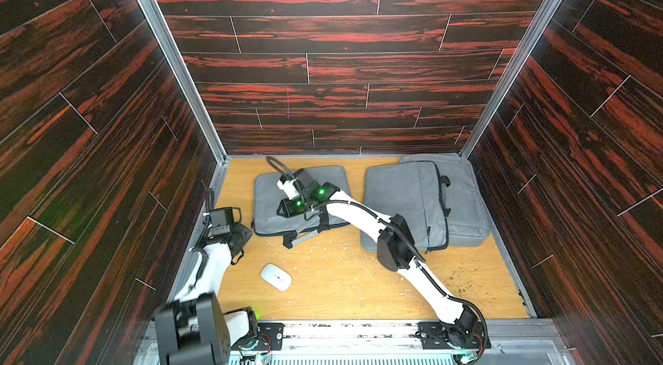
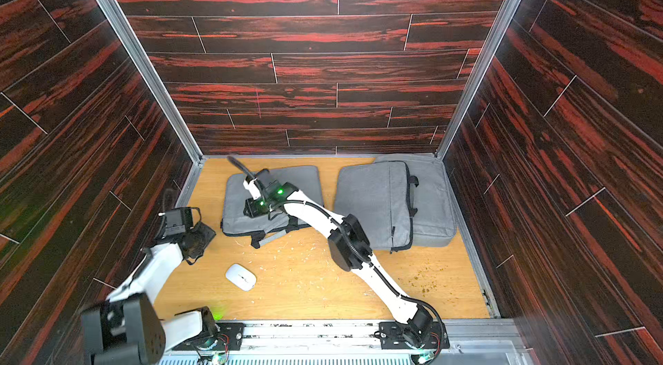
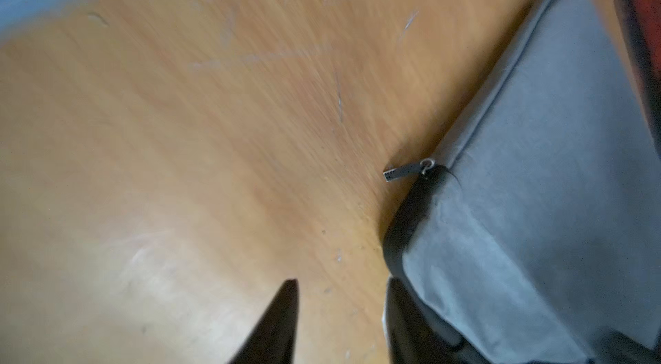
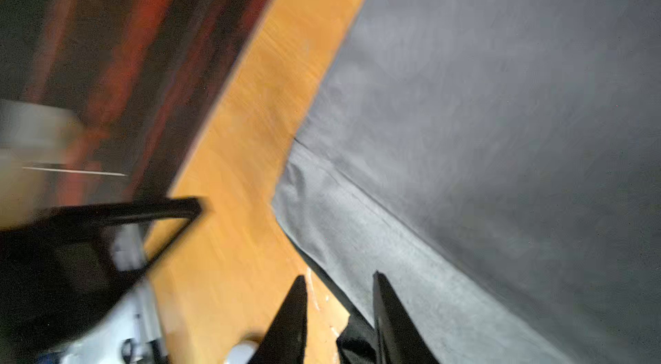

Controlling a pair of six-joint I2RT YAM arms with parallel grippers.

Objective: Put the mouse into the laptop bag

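Note:
A white mouse (image 1: 275,276) (image 2: 240,276) lies on the wooden table at the front left. A grey laptop bag (image 1: 272,192) (image 3: 537,171) lies flat behind it, black zip edge and strap toward the front. My right gripper (image 1: 286,207) hangs open above this bag, holding nothing. My left gripper is low at the table's left side, beside the bag's left end, its fingers parted with nothing seen between them; it looks blurred in the left wrist view.
Two more grey bags (image 1: 400,192) lie overlapping at the right side. Dark panelled walls close in the left, back and right. Bare table (image 1: 345,289) spans the front middle.

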